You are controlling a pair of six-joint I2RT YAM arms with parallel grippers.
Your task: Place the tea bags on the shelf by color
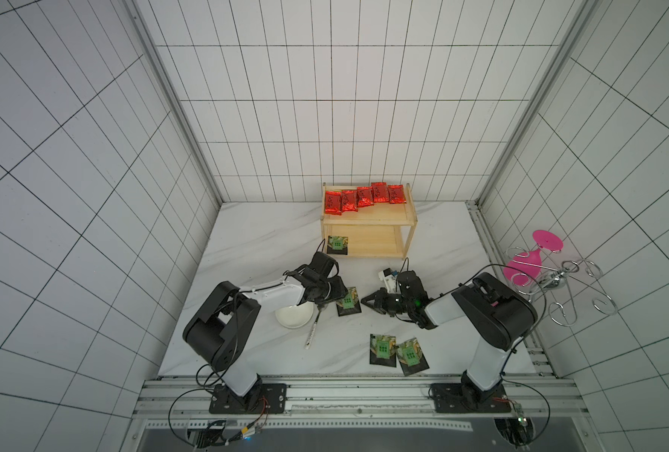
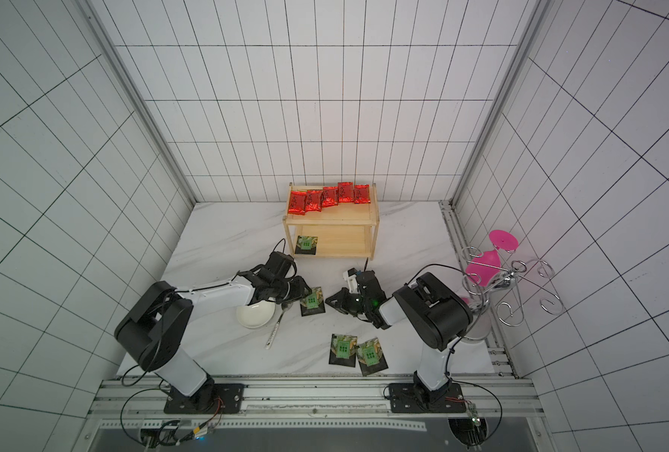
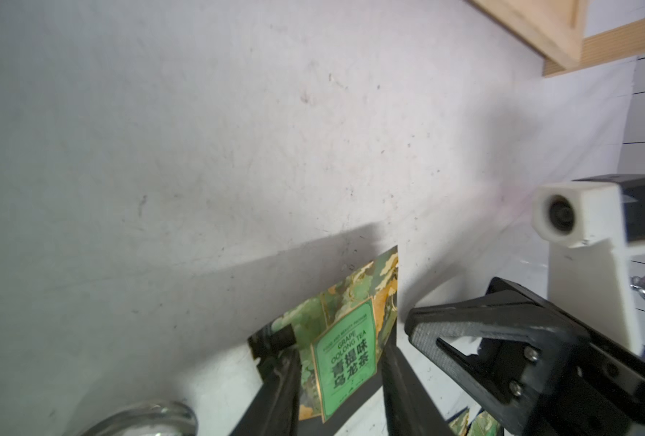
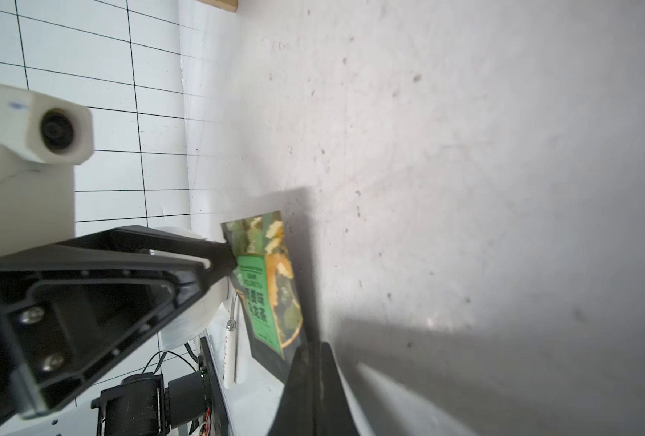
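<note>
A green oolong tea bag [image 3: 344, 356] lies on the counter between my grippers, with my left gripper over its near part, fingers apart; whether it grips the bag's edge is unclear. My right gripper is shut beside the bag, nothing visible between its fingers. Two more green bags [image 1: 382, 348] [image 1: 412, 355] lie at the front. The wooden shelf [image 1: 368, 214] holds red bags [image 1: 349, 199] in a row on top and one green bag [image 1: 337, 245] at lower left.
A white bowl [image 1: 293, 316] and a spoon [image 1: 312, 329] lie by the left arm. A metal rack [image 1: 572, 267] with pink items stands at the far right. The rear counter on both sides of the shelf is clear.
</note>
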